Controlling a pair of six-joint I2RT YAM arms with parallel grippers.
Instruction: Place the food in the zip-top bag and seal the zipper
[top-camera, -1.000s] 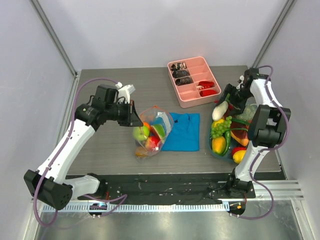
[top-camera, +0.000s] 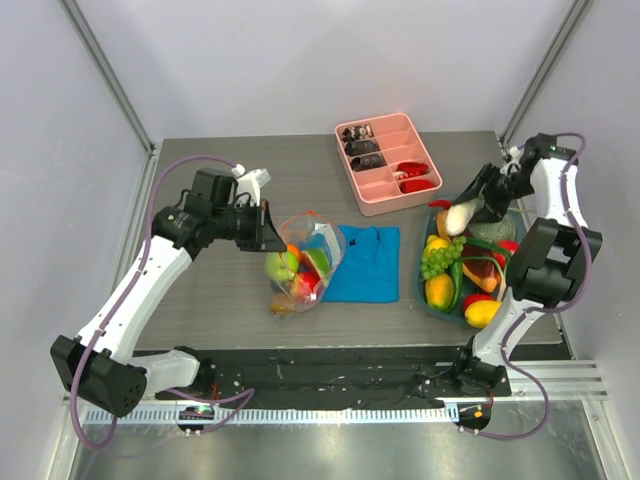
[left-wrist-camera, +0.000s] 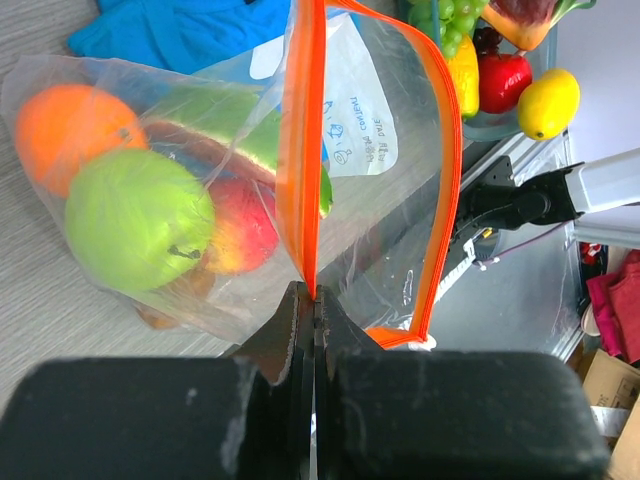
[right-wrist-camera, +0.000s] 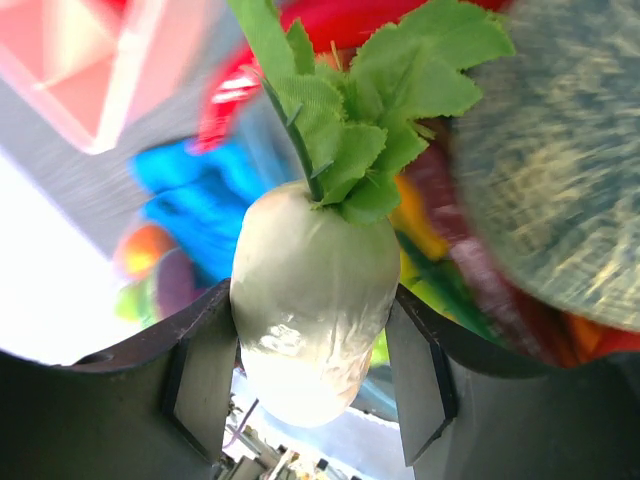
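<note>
The clear zip top bag (left-wrist-camera: 372, 240) has an orange zipper rim, standing open in the left wrist view. Inside it lie an orange (left-wrist-camera: 72, 130), a green apple (left-wrist-camera: 140, 215), a red fruit (left-wrist-camera: 242, 228) and a watermelon slice (left-wrist-camera: 230, 125). My left gripper is shut on the rim's near edge. Over the produce bin, my right gripper is shut on a white radish (right-wrist-camera: 310, 290) with green leaves, one finger on each side. From above, the radish (top-camera: 461, 217) shows pale at that gripper's tips.
The blue bin (top-camera: 432, 308) at right holds grapes (top-camera: 437, 262), peppers, a lemon and a melon. A pink divided box (top-camera: 385, 206) stands at the back. Blue cloth (top-camera: 370, 280) lies between bag and bin. The table's back left is clear.
My right gripper has moved right with the radish. The left arm and bag stay nearly still.
</note>
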